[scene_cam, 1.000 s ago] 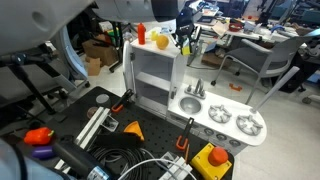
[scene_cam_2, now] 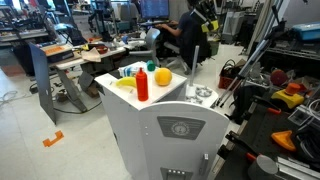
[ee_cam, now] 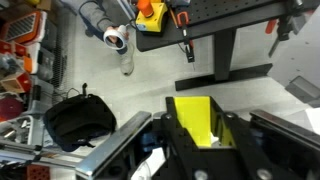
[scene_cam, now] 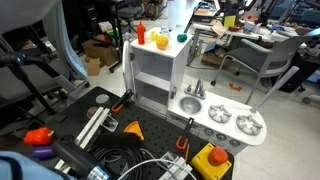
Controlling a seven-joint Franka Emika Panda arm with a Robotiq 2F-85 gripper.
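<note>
A small yellow object (ee_cam: 197, 118) is pinched between the fingers of my gripper, which is shut on it. In exterior view 1 the gripper (scene_cam: 232, 17) hangs high at the top, to the right of the white cabinet, with the yellow object (scene_cam: 229, 20) showing at its tip. Well below it, the wrist view shows the grey floor. On the cabinet top stand a red bottle (scene_cam_2: 142, 84) and an orange ball (scene_cam_2: 164, 77), with a yellow banana-like item (scene_cam_2: 127, 82) beside them.
The toy kitchen counter has a sink (scene_cam: 190, 104) and stove burners (scene_cam: 249, 124). A dark table (scene_cam: 150, 127) in front carries cables, an orange piece and a red-yellow device (scene_cam: 212, 160). A grey chair (scene_cam: 262, 52) stands at the right. A black backpack (ee_cam: 80, 120) lies on the floor.
My gripper has travelled right and away from the cabinet top, carrying the yellow object. The arm no longer covers the cabinet-top items in exterior view 1.
</note>
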